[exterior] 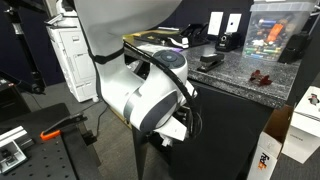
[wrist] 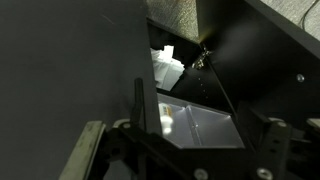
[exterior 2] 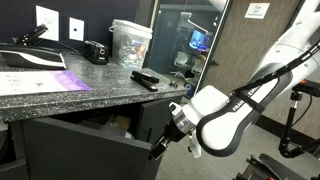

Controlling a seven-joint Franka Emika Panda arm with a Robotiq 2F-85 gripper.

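A dark cabinet door (exterior 2: pixel 85 145) stands partly open below the countertop in exterior view 2. Looking down in the wrist view, I see white papers (wrist: pixel 167 68) and clear plastic trays (wrist: pixel 205 127) inside it, between dark panels. My gripper is open at the bottom of that view, its left finger (wrist: pixel 82 150) over the dark panel; nothing shows held. In exterior view 2 the gripper is low beside the cabinet door's right end; whether it touches the panel I cannot tell. Exterior view 1 has the fingers largely hidden by the white arm.
The speckled countertop (exterior: pixel 245 85) carries a clear bin (exterior: pixel 275 28) of colourful items, a black stapler (exterior: pixel 212 62) and a small reddish object (exterior: pixel 260 77). A white box (exterior: pixel 303 130) stands at the right. Open floor lies right of the arm in exterior view 2.
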